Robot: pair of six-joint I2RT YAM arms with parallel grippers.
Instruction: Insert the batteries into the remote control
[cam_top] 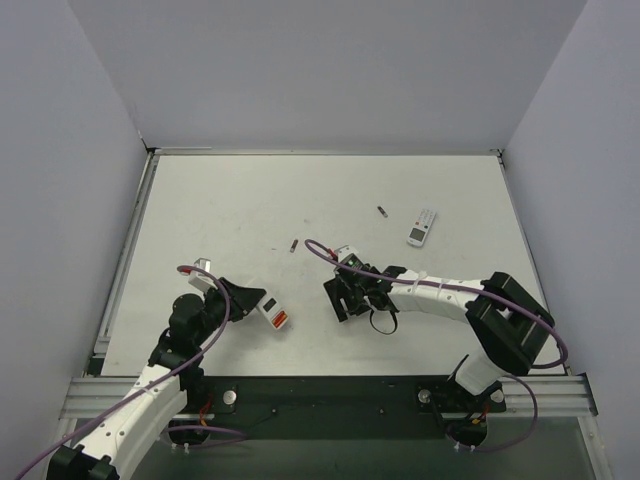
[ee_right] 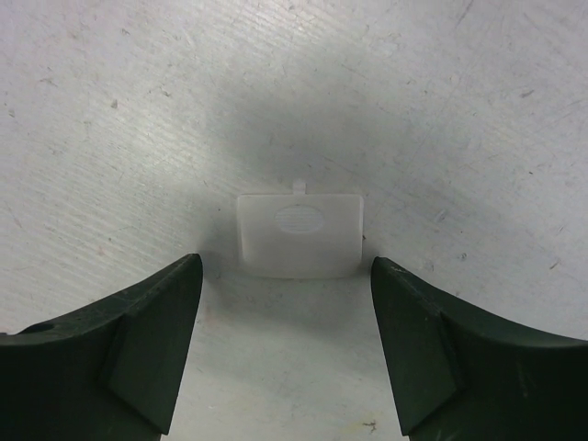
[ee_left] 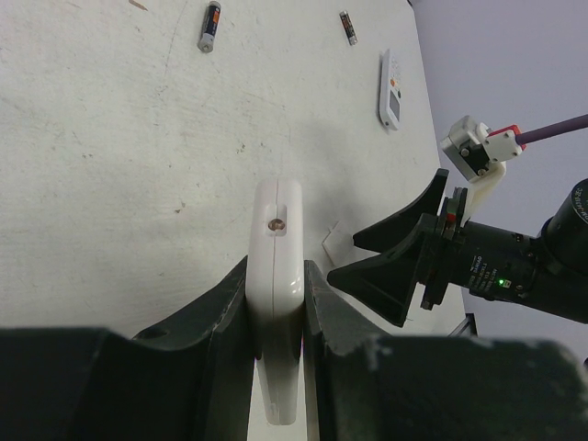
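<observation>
A white remote (cam_top: 274, 310) juts from my left gripper (cam_top: 257, 302), which is shut on it. From above, its upturned face shows a dark patch and an orange patch. In the left wrist view the remote (ee_left: 278, 220) appears end-on, a small hole in its tip. A pale battery cover (ee_right: 300, 235) with a small tab lies flat on the table. My right gripper is part open just over it, one finger at each side, small gaps showing. One battery (cam_top: 294, 245) lies mid-table, another (cam_top: 382, 211) farther back right.
A second white handset (cam_top: 421, 227) with a grey screen lies at the right of the table. Grey walls close in the back and sides. A purple cable (cam_top: 450, 289) runs along the right arm. The table's back left is clear.
</observation>
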